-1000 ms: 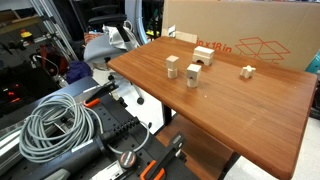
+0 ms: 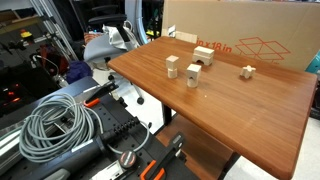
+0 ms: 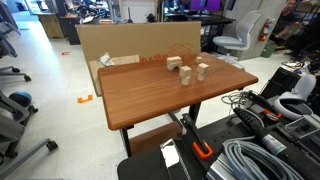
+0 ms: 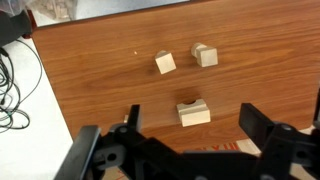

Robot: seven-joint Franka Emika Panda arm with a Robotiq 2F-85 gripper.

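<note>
Three pale wooden blocks stand on the brown table: a nearer block [image 2: 193, 75] with a dark hole-like mark, a slim block [image 2: 172, 66] to its left, and a wider block [image 2: 204, 54] behind. A small knobbly pale piece [image 2: 247, 71] lies apart on the right. Seen from above in the wrist view are a small block [image 4: 165, 62], a taller block [image 4: 206, 55] and a wider block [image 4: 194, 112]. My gripper is open above the table, its dark fingers spread either side of the wider block, holding nothing. The exterior views do not clearly show the gripper.
A cardboard panel [image 3: 135, 42] stands along the table's back edge. The bare table [image 2: 250, 110] is free at the front right. Coiled cable [image 2: 55, 125] and dark equipment with orange parts sit in front of the table.
</note>
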